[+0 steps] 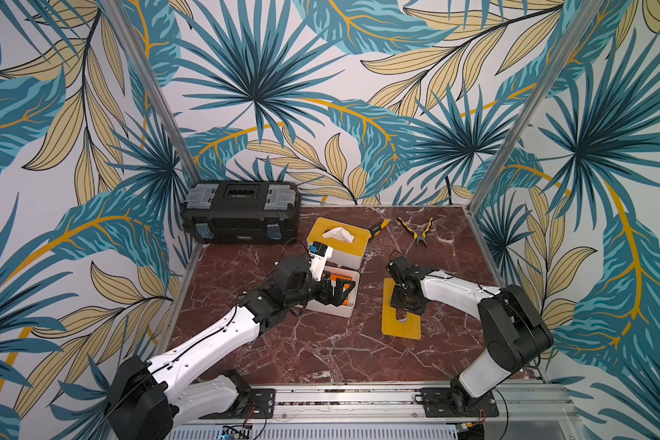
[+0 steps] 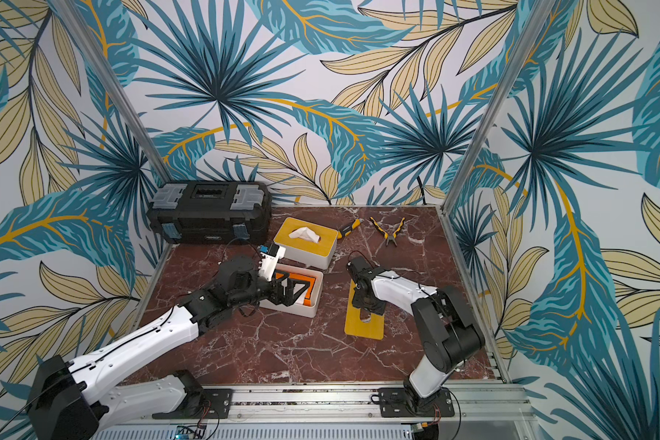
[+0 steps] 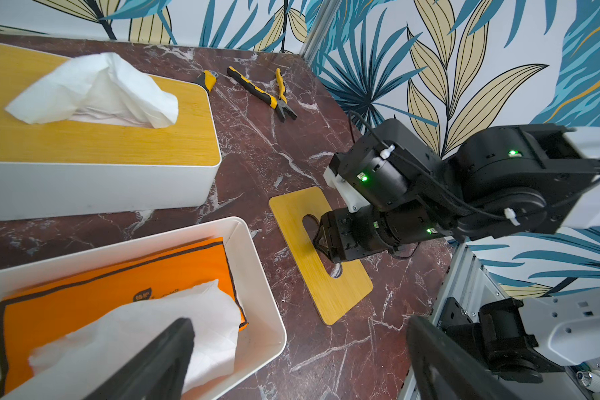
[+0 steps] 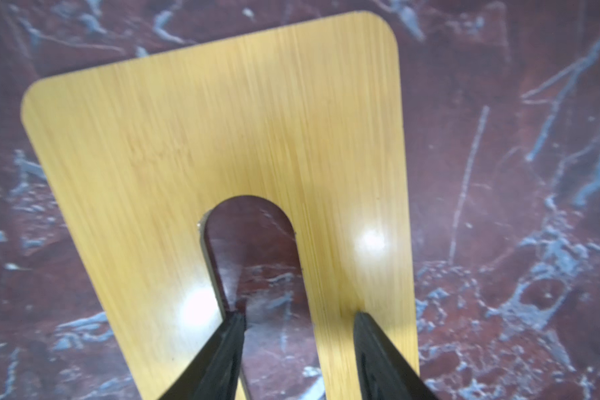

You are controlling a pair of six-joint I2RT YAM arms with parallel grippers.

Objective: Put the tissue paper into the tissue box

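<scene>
The white box [image 3: 263,293] is uncovered in the left wrist view; inside lies an orange tissue pack [image 3: 116,280] with white tissue [image 3: 200,320] draped over it. My left gripper [image 1: 347,291] is above this box, its fingers [image 3: 163,360] wide apart with nothing held. Right of the box, the yellow wooden lid [image 4: 173,146] with its rounded slot lies on the table. My right gripper is low over the lid, fingers apart. One fingertip is by the slot's left edge, the other over the lid's right strip; whether they touch the wood I cannot tell.
Behind the uncovered box stands another tissue box [image 3: 93,190] with a yellow lid and tissue sticking out. Pliers [image 1: 416,231] and a yellow-black tool [image 1: 378,228] lie at the back. A black toolbox [image 1: 242,212] fills the back left. The front of the table is clear.
</scene>
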